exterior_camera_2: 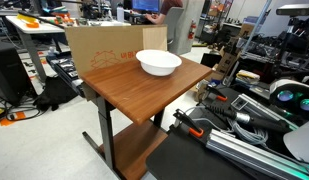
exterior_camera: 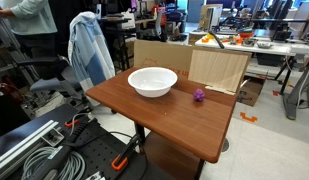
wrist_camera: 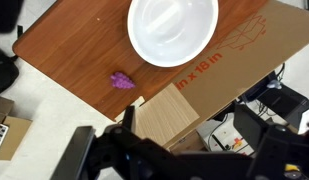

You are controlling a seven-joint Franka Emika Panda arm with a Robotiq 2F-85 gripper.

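Note:
A white round bowl point(exterior_camera: 153, 81) rests on the brown wooden table point(exterior_camera: 179, 118). To its right lies a small purple object point(exterior_camera: 199, 95), apart from the bowl. From above, in the wrist view, the bowl point(wrist_camera: 172, 28) appears at the top and the purple object point(wrist_camera: 122, 80) lower left of it. My gripper is open, its dark fingers spread wide with nothing held between them. Exterior view 2 also has the bowl point(exterior_camera_2: 158, 62), but the purple object cannot be made out there.
A cardboard panel point(exterior_camera_2: 99, 45) and a pale wooden board point(exterior_camera: 218, 68) stand along one table edge. Much of the tabletop is bare. Cables point(exterior_camera: 42, 162) lie on the dark base beside the table.

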